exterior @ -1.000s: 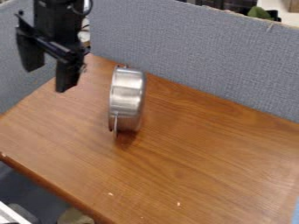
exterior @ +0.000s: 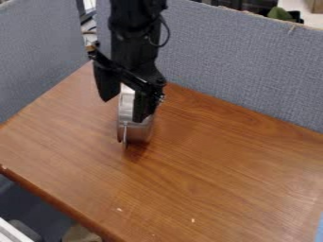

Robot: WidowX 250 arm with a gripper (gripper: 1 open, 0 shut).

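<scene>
A silver metal pot point(exterior: 134, 129) stands on its side on the wooden table point(exterior: 214, 180), left of centre. My black gripper point(exterior: 127, 95) is over it and hides its upper part. The fingers reach down around the top of the pot, open; whether they touch the metal is unclear.
Grey padded walls point(exterior: 246, 66) border the back and left of the table. The right half and the front of the tabletop are bare. A dark gap runs past the table's lower left edge.
My gripper has moved from the upper left rightward and down, and now covers the upper part of the pot. The pot appears in the same place.
</scene>
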